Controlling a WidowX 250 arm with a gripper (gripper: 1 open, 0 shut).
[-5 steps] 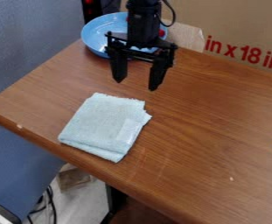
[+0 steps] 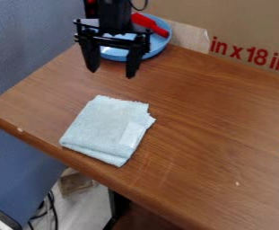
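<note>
My black gripper (image 2: 111, 63) hangs at the upper left of the camera view, over the near part of a blue bowl (image 2: 163, 46), its two fingers apart with nothing seen between them. A red object (image 2: 149, 24) shows in the bowl behind the gripper. A folded pale cloth (image 2: 107, 129) lies flat on the wooden table, below and apart from the gripper.
The wooden table (image 2: 213, 135) is clear to the right, except for a small blue patch at its edge. A cardboard box (image 2: 243, 36) stands at the back. The table's left edge drops off to a blue surface and floor.
My gripper has moved up and to the left, away from above the middle of the table. The cloth has not moved.
</note>
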